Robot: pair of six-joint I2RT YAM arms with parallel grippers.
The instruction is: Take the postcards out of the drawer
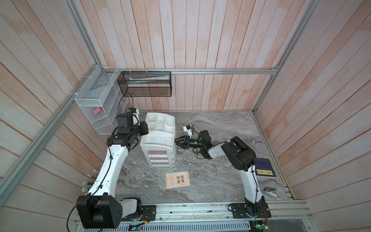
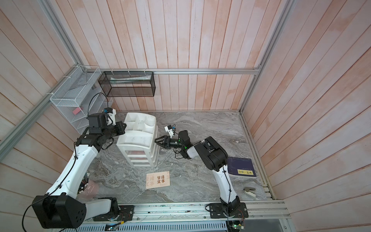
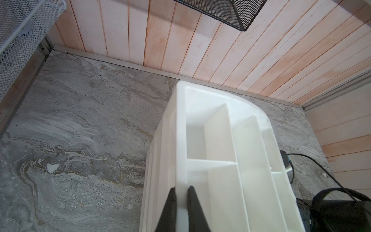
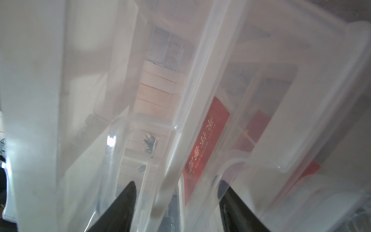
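Note:
A white organizer with stacked clear drawers stands left of the table's middle. In the left wrist view, my left gripper is shut on its top rim. My right gripper is at the drawer side, its fingers spread around a white frame bar and a clear drawer edge; whether they touch is unclear. Behind the clear plastic, a red postcard with pale lettering shows inside a drawer. More red shows farther right, partly hidden. A pale card with red-brown characters lies flat on the table in front.
White wire shelves and a black mesh basket hang at the back left. A dark blue folder and a small pale object lie at the right. Between organizer and right wall, the back of the table is clear.

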